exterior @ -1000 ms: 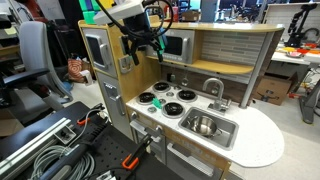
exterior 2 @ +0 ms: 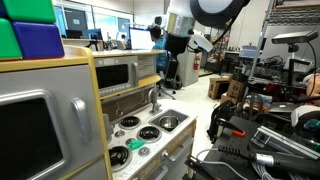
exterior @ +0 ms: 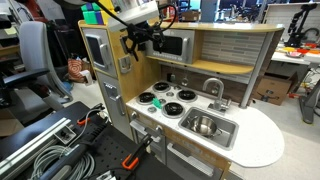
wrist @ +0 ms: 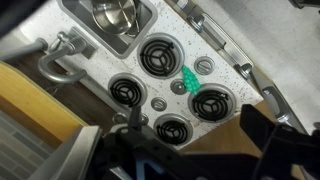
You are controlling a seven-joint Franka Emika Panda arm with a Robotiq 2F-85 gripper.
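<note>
High above the toy kitchen counter, my gripper (exterior: 144,46) hangs open with nothing between its fingers. In the wrist view the gripper spans the lower part of the picture, its dark fingers spread apart. A small green object (wrist: 190,80) lies on the white stovetop among the burners and knobs, well below the gripper; its exact kind is hard to tell. It shows as a small green patch (exterior: 158,101) in exterior view 1 and near the front burners (exterior 2: 136,144) in exterior view 2. A metal pot (wrist: 115,17) sits in the sink.
The sink (exterior: 225,133) and faucet (exterior: 217,91) are right of the burners. Behind the counter stand a microwave (exterior: 172,44) and wooden shelf (exterior: 222,68); cabinets (exterior: 103,48) stand left. Bare white countertop (exterior: 260,145) lies at the right end.
Over the last second my arm has shifted and turned high above the counter, with the gripper moving slightly up and left in exterior view 1. The green object and pot have stayed put.
</note>
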